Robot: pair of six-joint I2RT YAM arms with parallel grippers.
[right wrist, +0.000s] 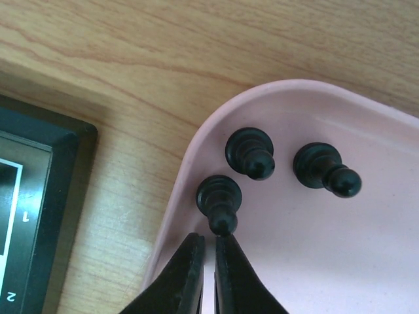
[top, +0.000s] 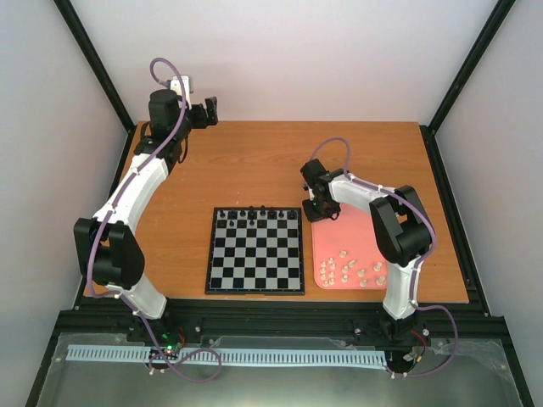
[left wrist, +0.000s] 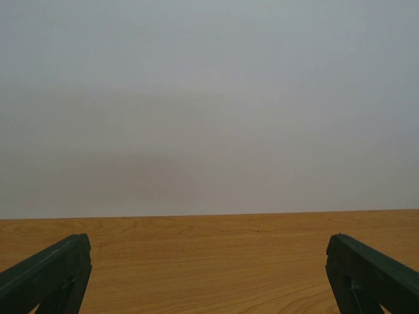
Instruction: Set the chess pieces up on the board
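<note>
In the right wrist view, three black pawns stand in the corner of the pink tray: a near pawn (right wrist: 220,201), one behind it (right wrist: 251,154) and one to the right (right wrist: 326,170). My right gripper is closed to a narrow slit, through which pink tray shows. Its fingertips are at the near pawn's head, which lines up with the right finger; no clear grip on it shows. The chessboard (top: 256,254) has several black pieces (top: 263,214) along its far rows. Over the table's far left, my left gripper is wide open and empty.
Several light pieces (top: 345,264) are in the near part of the pink tray (top: 348,233). The right arm hides the tray's far corner from above. Bare wood lies behind the board, and the rest of the board's squares are clear.
</note>
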